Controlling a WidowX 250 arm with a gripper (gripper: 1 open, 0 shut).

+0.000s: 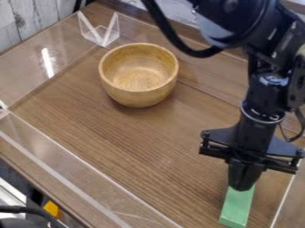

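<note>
My black gripper (242, 178) hangs over the lower right of the tray, its fingertips low at the top end of a pale green block (234, 212). The gripper looks shut, and I see nothing clearly between the fingers; whether the tips touch the block I cannot tell.
A round wooden bowl (139, 76) sits at the upper left. A clear V-shaped object (99, 28) stands in the top left corner. The middle and left of the wooden tray floor (107, 147) are clear, bounded by clear walls.
</note>
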